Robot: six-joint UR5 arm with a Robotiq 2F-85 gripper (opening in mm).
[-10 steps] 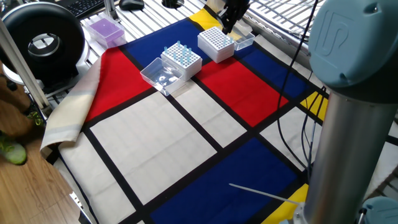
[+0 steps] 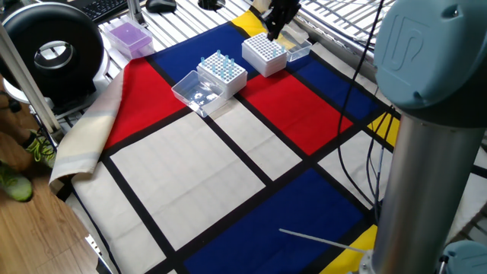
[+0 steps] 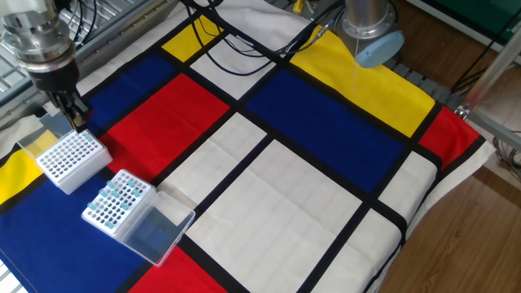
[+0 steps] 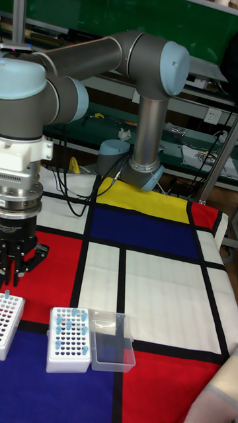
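Note:
My gripper (image 3: 80,122) is black and points down over the corner of a white tip rack (image 3: 73,163), its fingertips close above the rack's top. In exterior view 3 the gripper (image 4: 20,271) is at the left edge, and whether its fingers are apart or together is unclear. At least one light blue tip (image 4: 7,292) stands in that rack, just below the gripper. Beside it is a second white rack (image 3: 119,200) with several light blue tips standing in its holes. Its clear lid (image 3: 159,229) lies open alongside.
The first rack's clear lid (image 2: 296,46) is open behind it. A purple-topped box (image 2: 129,38) rests at the far left on the metal slats. Black cables (image 3: 244,57) hang near the arm base. Much of the patterned cloth (image 2: 190,175) is clear.
In exterior view 1 my gripper has shifted slightly to the left and upward above the rack. Both racks and their lids stay put.

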